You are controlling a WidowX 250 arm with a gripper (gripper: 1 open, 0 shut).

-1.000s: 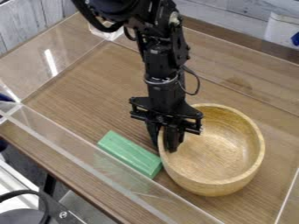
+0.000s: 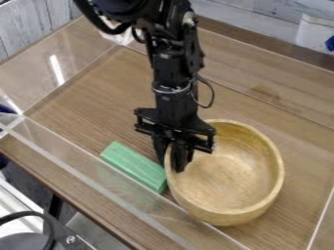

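A black robot arm hangs from the top centre, its gripper [image 2: 179, 153] at the left rim of a wooden bowl [image 2: 235, 176], shut on that rim. The bowl stands in the lower right of the table. A green block [image 2: 133, 169] lies just left of the bowl, beside a clear strip across the lower left. The fingertips are dark and partly hard to tell apart.
The wooden table [image 2: 78, 88] is bare at the upper left and upper right. A white object [image 2: 314, 29] stands at the top right edge. Black hardware and cables sit at the lower left, outside the table.
The gripper has moved slightly left, and the bowl has shifted left with it. The green block has moved a little left and up.
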